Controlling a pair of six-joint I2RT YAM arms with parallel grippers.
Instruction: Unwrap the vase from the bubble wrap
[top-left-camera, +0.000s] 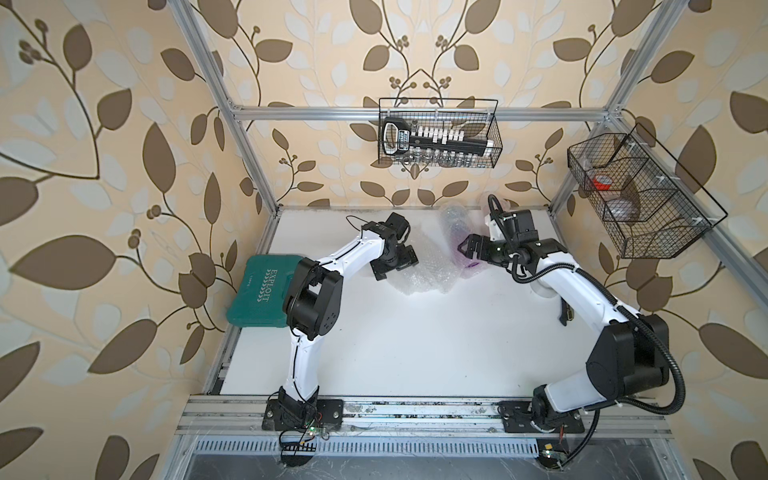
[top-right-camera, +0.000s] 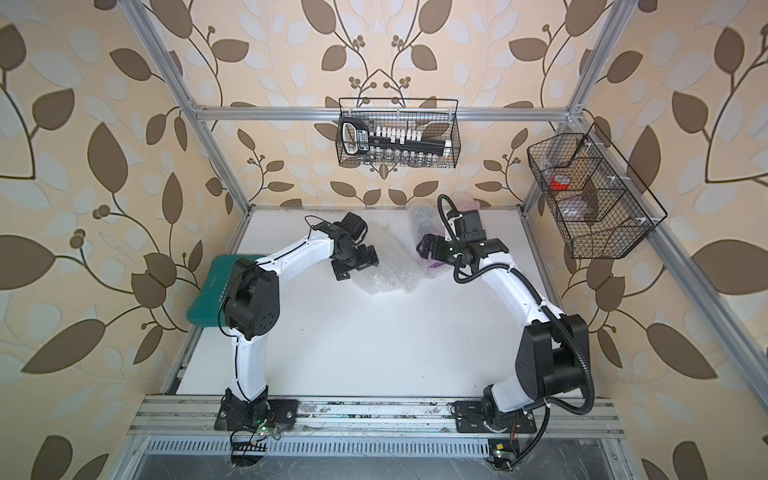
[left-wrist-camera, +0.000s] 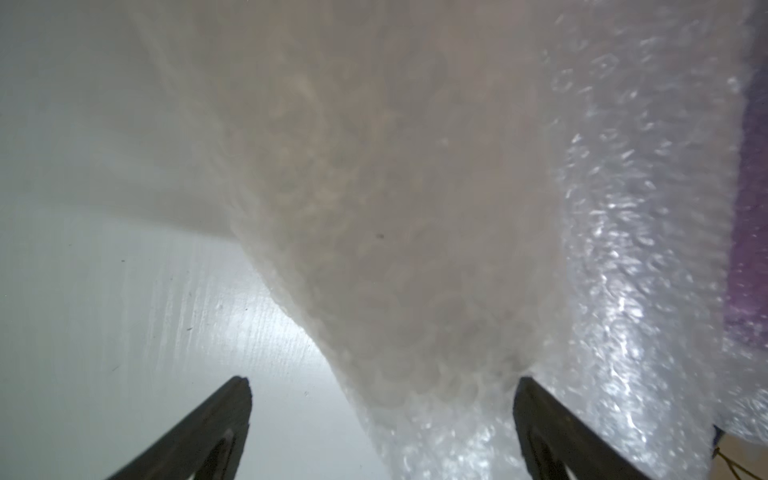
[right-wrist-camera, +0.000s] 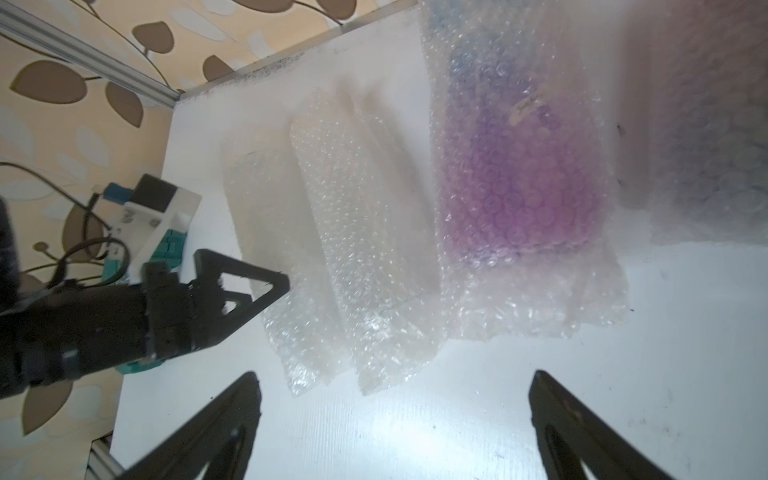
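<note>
A loose sheet of clear bubble wrap (right-wrist-camera: 360, 240) lies on the table, folded along its length. Beside it to the right is a bundle of bubble wrap with a purple body inside (right-wrist-camera: 520, 184); a further wrapped bundle (right-wrist-camera: 708, 136) lies at the right edge of the right wrist view. My left gripper is open, low over the loose sheet, nothing held. My right gripper is open above the table near the purple bundle, with nothing between its fingers.
A teal case (top-left-camera: 260, 292) lies at the table's left. Wire baskets (top-left-camera: 440, 132) hang on the back and right frames. The front middle of the white table (top-left-camera: 432, 348) is clear.
</note>
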